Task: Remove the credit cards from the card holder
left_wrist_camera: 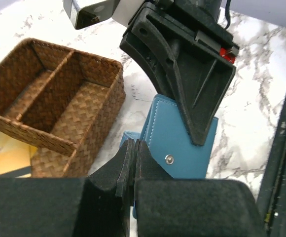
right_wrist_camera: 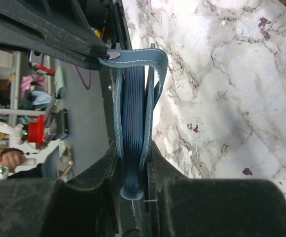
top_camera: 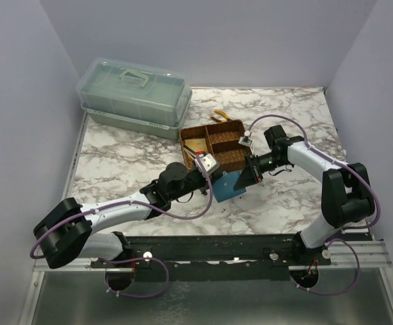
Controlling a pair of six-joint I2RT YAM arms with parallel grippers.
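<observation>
The blue card holder (top_camera: 229, 189) hangs over the front middle of the table, my right gripper (top_camera: 245, 175) shut on it. Its snap flap shows in the left wrist view (left_wrist_camera: 177, 158); the right wrist view shows the dark stacked slots (right_wrist_camera: 133, 118) edge-on, with the strap (right_wrist_camera: 135, 57) above. My left gripper is shut at the holder's left side, with the end of the strap between its fingertips.
A brown divided woven basket (top_camera: 227, 145) stands behind the holder with yellow items inside. A translucent green lidded box (top_camera: 132, 95) sits back left, pliers (top_camera: 220, 115) at the back. Marble table is clear at left and right.
</observation>
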